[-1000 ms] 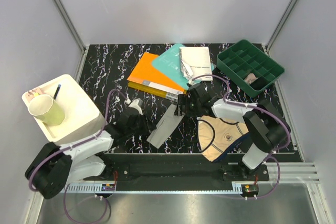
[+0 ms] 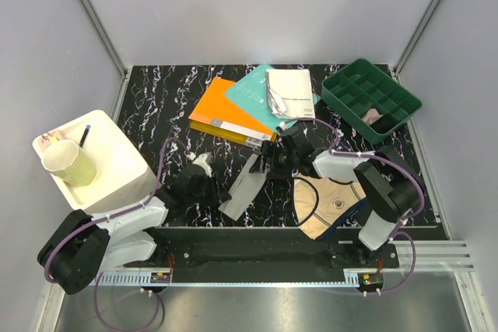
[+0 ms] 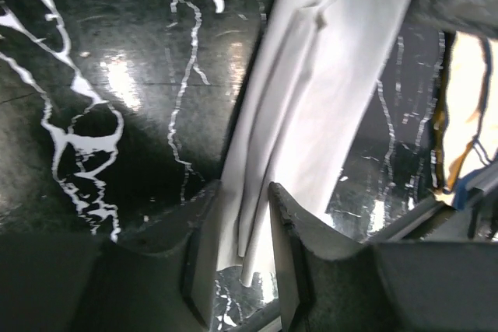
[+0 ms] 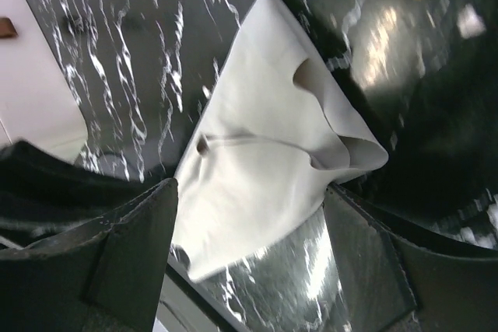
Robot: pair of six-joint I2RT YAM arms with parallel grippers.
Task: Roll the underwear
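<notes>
The grey underwear (image 2: pixel 245 190) lies folded in a long strip on the black marble surface, with narrow folded ridges along it in the left wrist view (image 3: pixel 311 130). My left gripper is open over its near end, with folds showing between the fingers. My right gripper is open over the other end, fingers at either side of the fabric, which has a lifted crease near the right finger (image 4: pixel 373 262).
An orange folder (image 2: pixel 222 110), teal sheet and notebook (image 2: pixel 292 95) lie behind. A green compartment box (image 2: pixel 366 91) is back right, a white bin (image 2: pixel 117 172) left, a beige cloth (image 2: pixel 319 211) right.
My right gripper has moved leftward over the underwear. The left arm is nearly unchanged.
</notes>
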